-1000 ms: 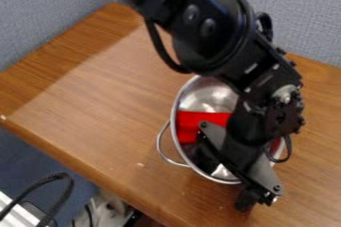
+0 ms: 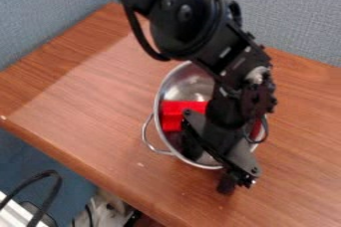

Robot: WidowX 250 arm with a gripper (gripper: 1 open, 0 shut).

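Note:
A metal pot with side handles stands on the wooden table, and a red object lies inside it, partly hidden by my arm. My black gripper reaches down over the pot's front right part, its lower tip outside or at the rim. It is part open, and the pot's rim is between its fingers.
The wooden table is clear to the left of the pot and at the right. A grey padded wall runs behind. Black cables lie beyond the table's front left edge.
My arm and gripper have shifted left and slightly up over the pot, and the upper arm has moved back from the view's centre. The pot has moved too, slightly left and up with the gripper.

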